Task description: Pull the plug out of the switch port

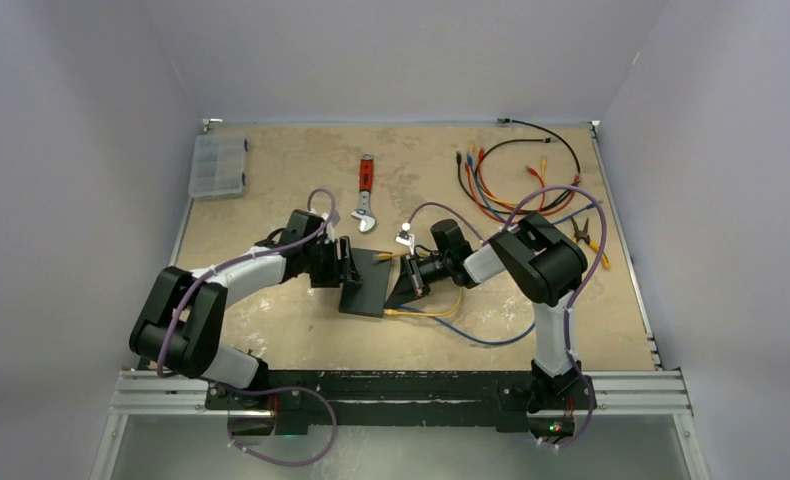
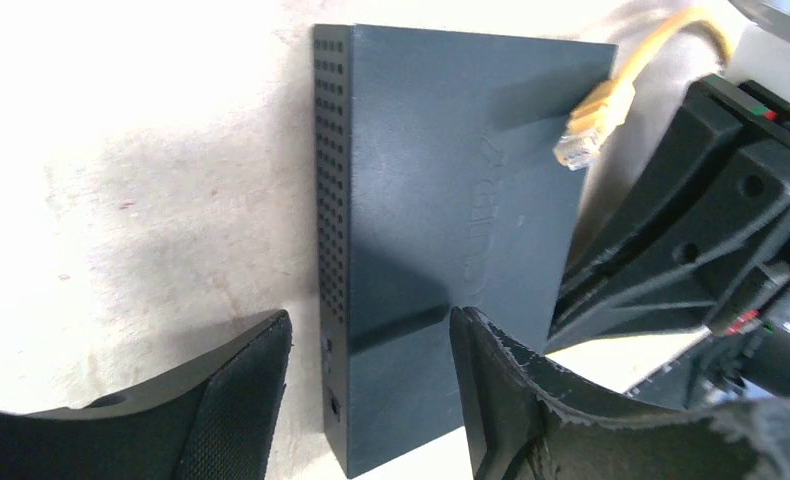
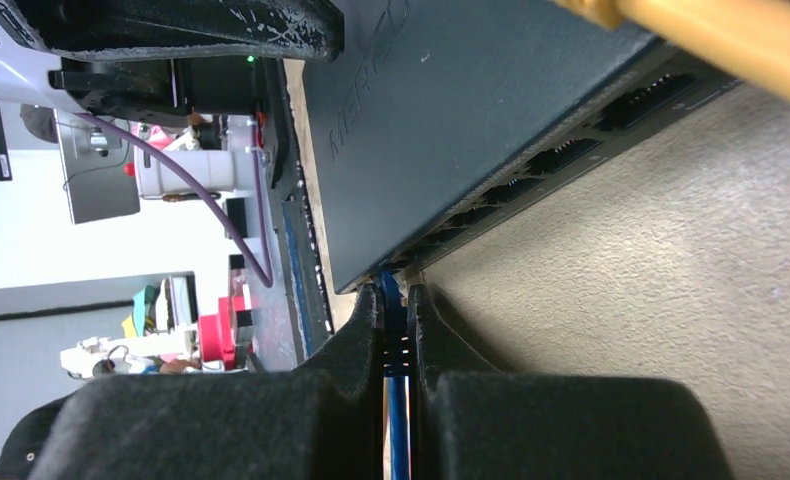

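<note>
The dark flat switch (image 1: 368,285) lies on the table between my two arms. Its row of ports (image 3: 551,160) faces my right arm. At the near end of that row, my right gripper is shut on a blue cable's plug (image 3: 388,284), whose tip sits right at the port face; how deep it goes is hidden. The blue cable (image 3: 398,430) runs back between the fingers. My left gripper is partly open at the switch's vented side, one finger beside that wall and the other over the top.
A yellow cable's plug (image 2: 583,135) rests on the switch's top edge, and a second yellow cable (image 1: 421,314) meets its near corner. Behind lie a wrench (image 1: 366,190), coiled cables (image 1: 486,200), pliers (image 1: 586,237) and a clear box (image 1: 218,165).
</note>
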